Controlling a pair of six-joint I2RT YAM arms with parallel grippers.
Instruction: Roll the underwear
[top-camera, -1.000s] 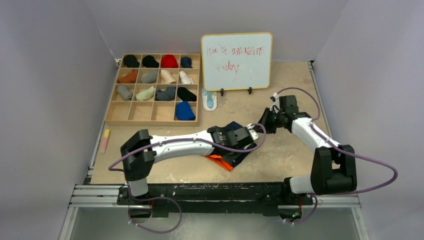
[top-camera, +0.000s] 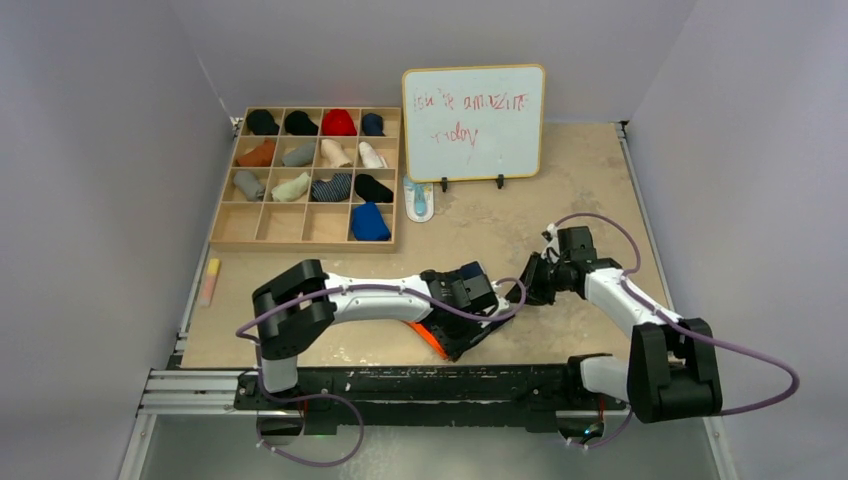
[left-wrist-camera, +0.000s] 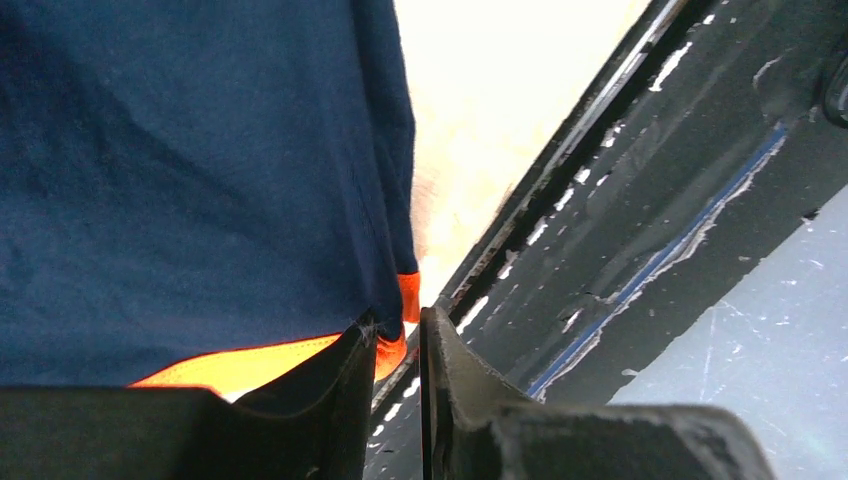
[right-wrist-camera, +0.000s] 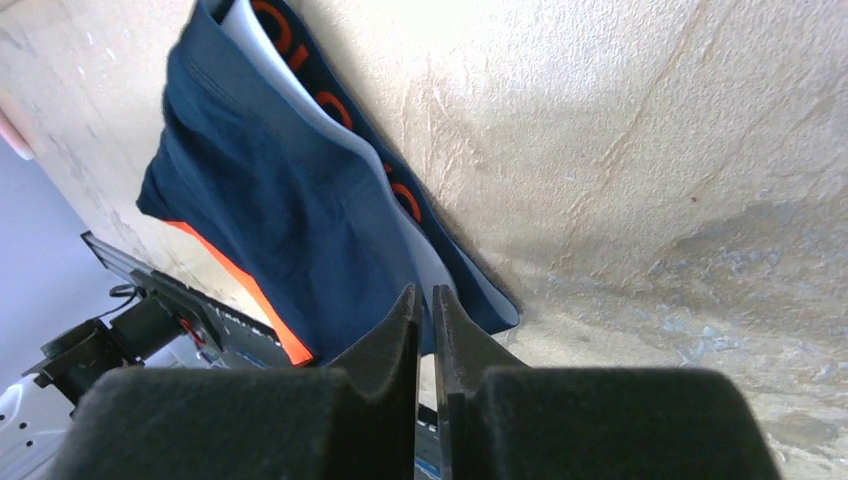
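Observation:
Navy underwear with an orange edge (top-camera: 430, 338) lies on the front middle of the table, mostly hidden under my left arm in the top view. In the left wrist view my left gripper has its fingertips at the folded orange-trimmed corner of the cloth (left-wrist-camera: 220, 190), only slightly apart; whether cloth is between them is unclear. In the right wrist view my right gripper is at the near right end of the underwear (right-wrist-camera: 270, 180), fingertips narrowly apart over its pale inner band.
A wooden divider box (top-camera: 230, 227) with rolled garments stands at back left, a whiteboard (top-camera: 472, 120) at the back middle of the table. A pink-yellow stick (top-camera: 209, 283) lies at left. The table's front rail is close to the cloth.
Both arms have shifted toward the table's front over the last second, and the underwear's orange-edged part has moved toward the front edge too.

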